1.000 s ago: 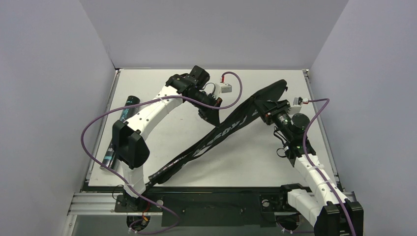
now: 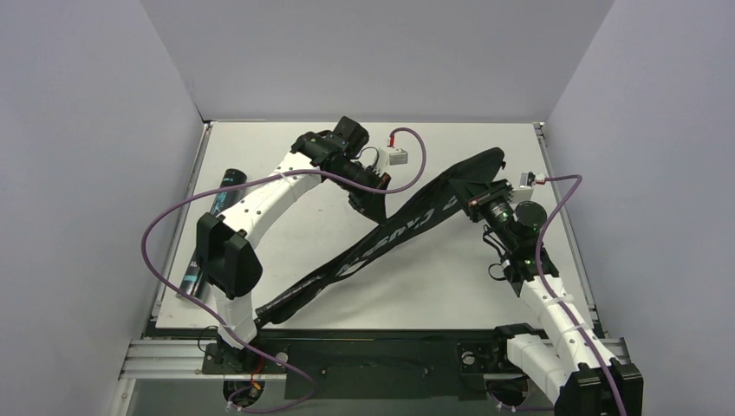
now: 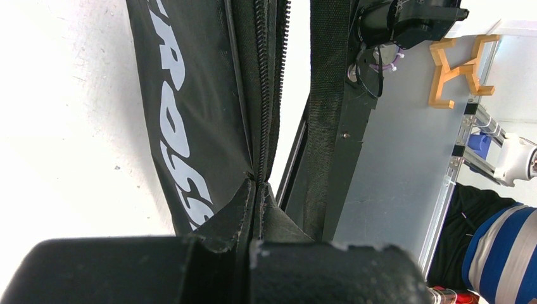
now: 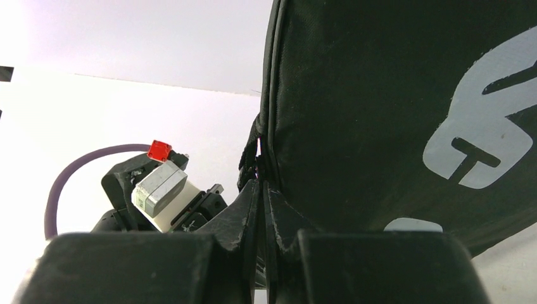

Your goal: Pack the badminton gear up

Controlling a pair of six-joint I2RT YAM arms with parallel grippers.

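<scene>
The long black badminton bag stretches diagonally over the white table, from the near left edge to the far right, with light lettering along its side. Around its middle, my left gripper is shut on the bag's zipper edge; in the left wrist view the zipper runs down into the fingertips. Nearer the far right end, my right gripper is shut on the bag's black edge, where a thin fold meets the fingertips. What lies inside the bag is hidden.
A black tube lies along the table's left side, partly covered by the left arm. Bare white table shows in front of and behind the bag. A purple cable loops over the left arm.
The bag's far right end has shifted slightly toward the front. Its near left end has slid a little left and toward the near edge. Both grippers stay almost in place.
</scene>
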